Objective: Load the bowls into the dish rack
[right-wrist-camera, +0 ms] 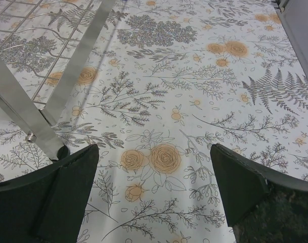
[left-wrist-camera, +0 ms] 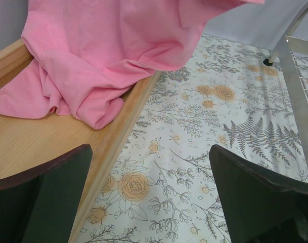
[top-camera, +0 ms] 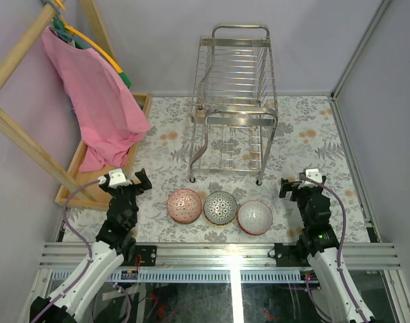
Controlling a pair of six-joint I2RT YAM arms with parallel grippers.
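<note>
Three bowls lie in a row near the front of the table in the top view: a red patterned bowl (top-camera: 184,206), a dark speckled bowl (top-camera: 220,208) and a pale red-rimmed bowl (top-camera: 254,217). Behind them stands the steel dish rack (top-camera: 234,118), no bowl visible in it. My left gripper (top-camera: 126,180) is open, left of the bowls, beside the wooden tray, with nothing between its fingers. My right gripper (top-camera: 301,183) is open, right of the rack's front leg, with only tabletop between its fingers.
A wooden tray and frame (top-camera: 66,192) with a pink cloth (top-camera: 97,114) fill the left side. Floral tabletop (top-camera: 312,128) is clear right of the rack. Walls border the back and right.
</note>
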